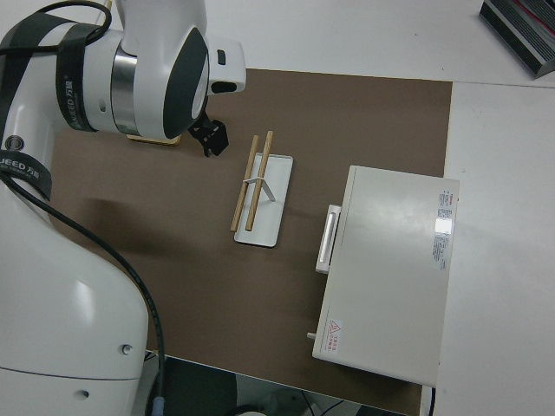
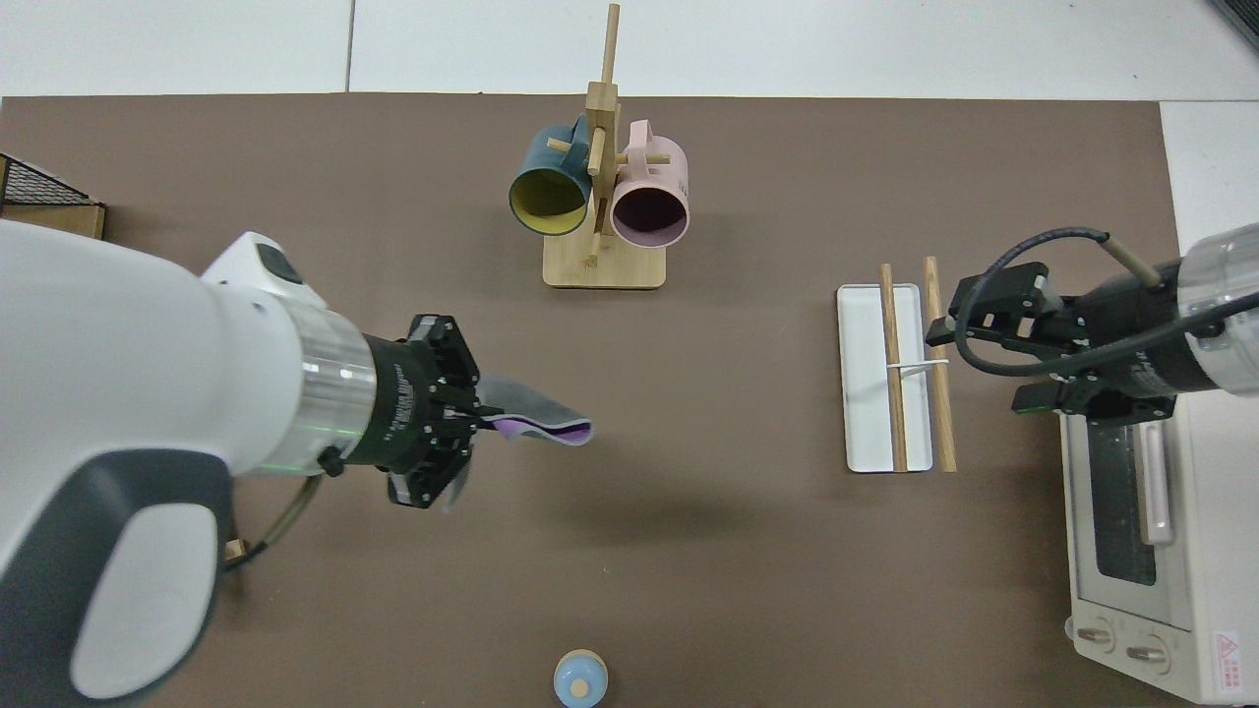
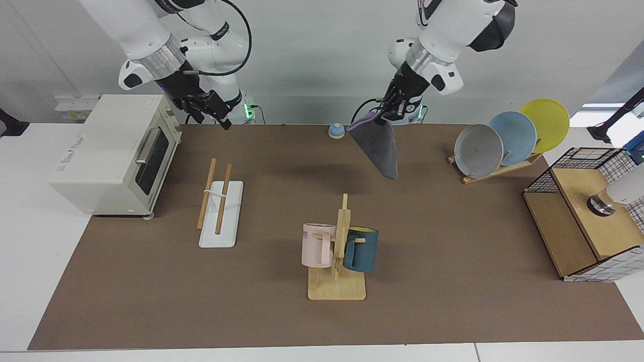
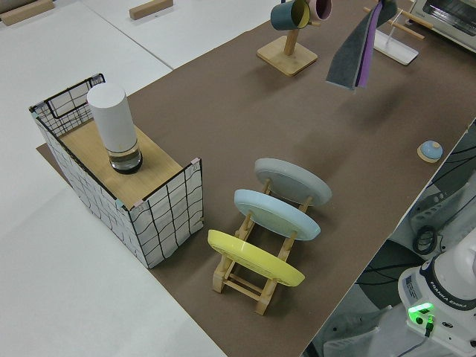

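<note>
A grey cloth with a purple lining point(image 2: 533, 418) point(image 3: 375, 145) point(image 4: 357, 52) hangs from my left gripper point(image 2: 484, 425) point(image 3: 384, 117), which is shut on it, over the brown mat between the plate rack and the wooden drying stand. My right gripper point(image 2: 944, 332) point(image 3: 223, 120) point(image 1: 211, 143) is over the white tray with two wooden rods point(image 2: 862, 378) point(image 1: 273, 208), near the oven; whether its fingers are open or shut I cannot tell.
A mug tree point(image 2: 602, 265) holds two mugs at the back. A plate rack with plates point(image 4: 260, 253), a wire shelf point(image 4: 163, 216), a small blue round object point(image 2: 580, 684) and a white oven point(image 2: 1216, 531) stand around the mat. The centre is clear.
</note>
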